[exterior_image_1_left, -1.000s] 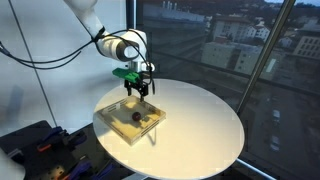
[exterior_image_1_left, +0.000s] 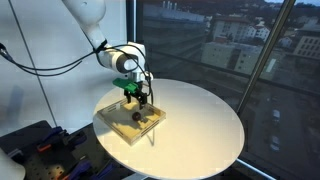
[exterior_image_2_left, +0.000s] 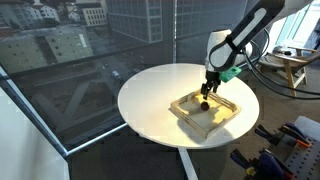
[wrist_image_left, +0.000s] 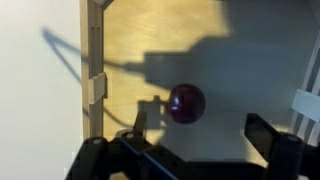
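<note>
A round dark red object (wrist_image_left: 186, 103) rests on the floor of a shallow wooden tray (wrist_image_left: 92, 60). In the first exterior view it shows as a small dark spot (exterior_image_1_left: 136, 116) inside the tray (exterior_image_1_left: 113, 131), and the second exterior view also has it (exterior_image_2_left: 204, 106). Above the tray hangs my gripper, its two black fingers wide apart with nothing between them. The round object lies just ahead of the gap between the fingertips, lower down and apart from them.
The tray stands on a white oval table (exterior_image_1_left: 205, 120), near its edge on the arm's side. Its low walls (wrist_image_left: 96, 90) surround the round object. Elsewhere the tabletop is bare. Beyond the table are large windows (exterior_image_1_left: 225, 60).
My arm and gripper have come down a little toward the tray. The round object stays where it was in the tray.
</note>
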